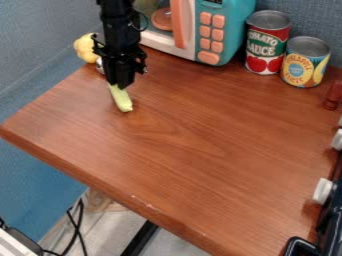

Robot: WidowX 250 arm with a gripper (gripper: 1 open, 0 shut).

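My black gripper (120, 78) is at the upper left of the wooden table (181, 155), pointing down. Just below its fingertips a pale yellow elongated object (120, 97) lies flat on the table. A yellow toy (86, 48) sits behind the arm at the table's left back.
A teal toy microwave (214, 35), a tomato can (266, 45) and a yellow can (305, 63) line the back. A small red item (333, 96) and a black appliance (323, 225) are at the right edge. The table's middle is clear.
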